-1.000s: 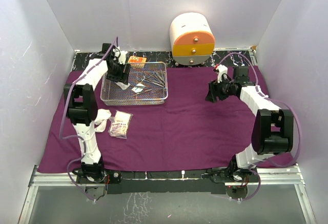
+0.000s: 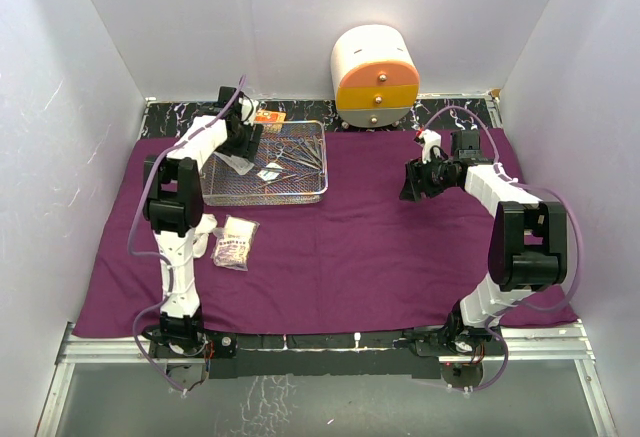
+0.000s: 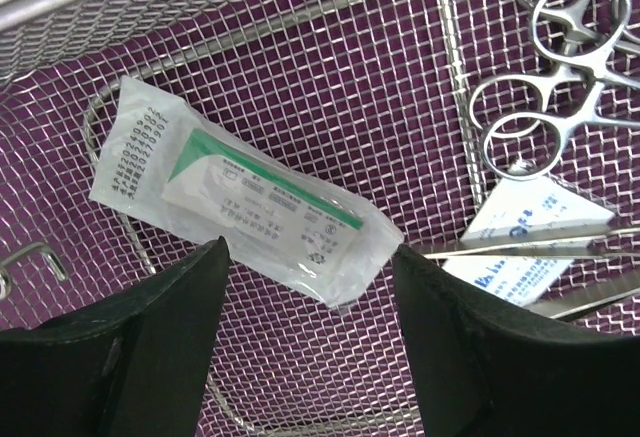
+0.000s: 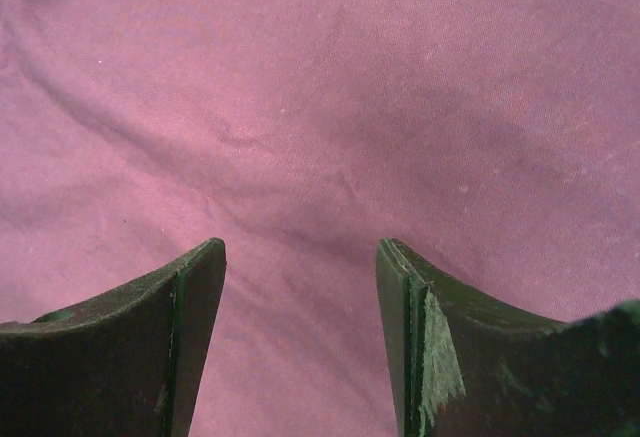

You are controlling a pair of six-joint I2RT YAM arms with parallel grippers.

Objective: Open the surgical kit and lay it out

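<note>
A wire mesh tray (image 2: 265, 194) holds steel scissors (image 3: 590, 92), long instruments (image 2: 310, 157), a small white packet (image 3: 510, 207) and a clear pouch with a green label (image 3: 250, 197). My left gripper is open over the tray's left part, its fingers at either side of the pouch's lower edge, nothing held. My right gripper hangs apart over bare purple cloth (image 4: 300, 107) right of the tray, fingers separated, nothing between them.
A bagged item (image 2: 234, 247) and white gloves or cloths (image 2: 202, 232) lie in front of the tray. An orange packet (image 2: 270, 116) and a small drawer cabinet (image 2: 375, 77) stand behind. The middle and right of the cloth are clear.
My left gripper has moved slightly right over the tray since a second ago. The right arm has barely moved.
</note>
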